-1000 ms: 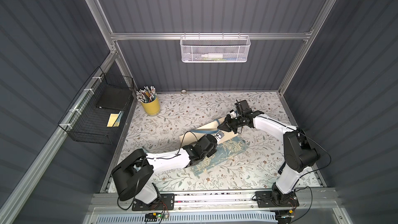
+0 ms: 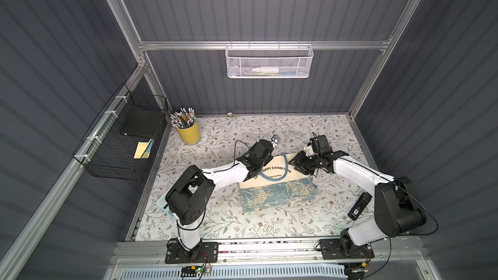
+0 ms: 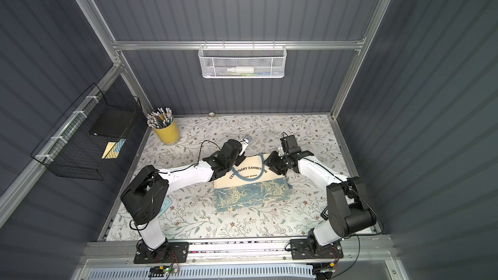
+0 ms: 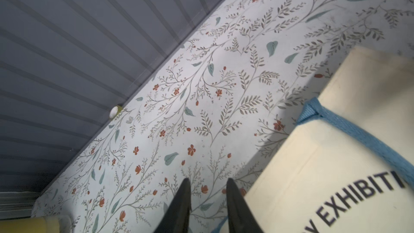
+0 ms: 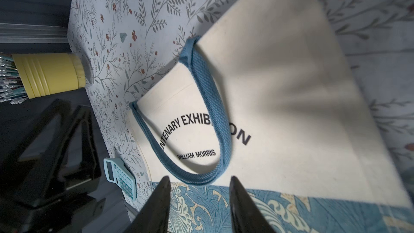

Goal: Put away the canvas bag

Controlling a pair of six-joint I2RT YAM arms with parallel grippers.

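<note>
The canvas bag (image 2: pixel 280 179) lies flat mid-table, cream above with "EXHIBITION" lettering and a blue floral band (image 2: pixel 277 197) below. Its blue handle (image 5: pixel 215 107) loops down over the cream front in the right wrist view. My left gripper is partly open by the bag's upper left edge; a bit of blue strap shows low beside its right finger (image 4: pixel 237 207), and whether they touch I cannot tell. Over the bag's right side, my right gripper stands open, its gap appearing across the lower end of the handle loop, with nothing visibly gripped.
A yellow cup of brushes (image 2: pixel 189 132) stands back left. The black wire basket (image 2: pixel 111 163) hangs on the left wall, the white mesh basket (image 2: pixel 269 62) on the back wall. A calculator (image 5: pixel 120 179) and a dark device (image 2: pixel 359 205) lie near the front corners.
My left gripper has moved back toward the bag's upper edge; the right has shifted right. The bag has turned straighter, and its handle, earlier along the top, now loops over the front.
</note>
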